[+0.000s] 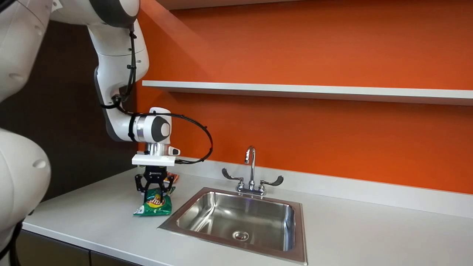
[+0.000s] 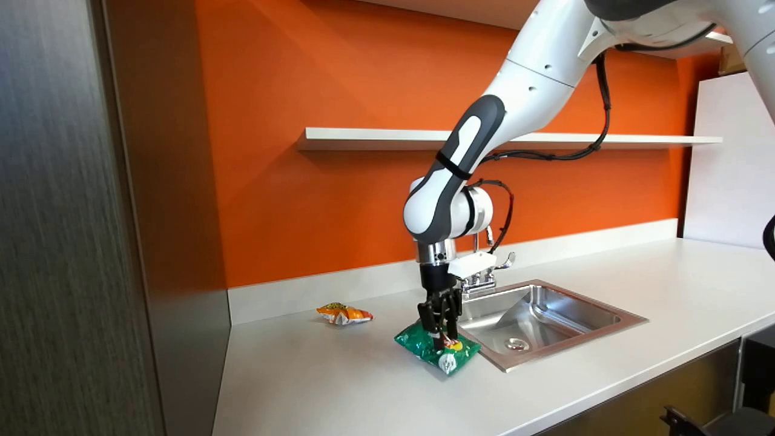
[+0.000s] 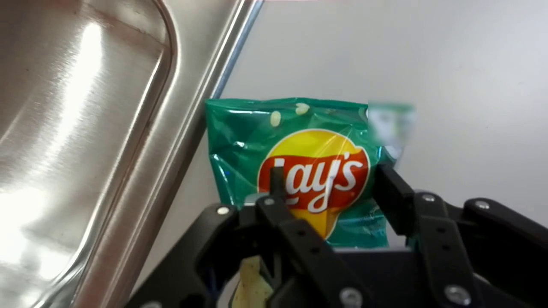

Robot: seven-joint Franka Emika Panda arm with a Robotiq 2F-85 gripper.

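A green Lay's chip bag (image 1: 153, 210) lies on the counter left of the sink, its front tipped up toward exterior view 1. My gripper (image 1: 153, 199) points straight down at it, fingers partly open. In the wrist view, one of my fingers (image 3: 278, 182) crosses the left part of the bag's logo, while the other sits at the bag's right side. Part of the bag (image 3: 241, 149) shows between and beyond the fingers; its near edge is hidden by the gripper. Whether both pads press on it cannot be seen.
Close beside the bag is the steel sink (image 1: 299, 230), with a faucet (image 1: 252, 170) behind it. A small orange bag (image 2: 341, 313) rests near the back wall. Above runs a white shelf (image 1: 310, 89). The counter's left front is clear.
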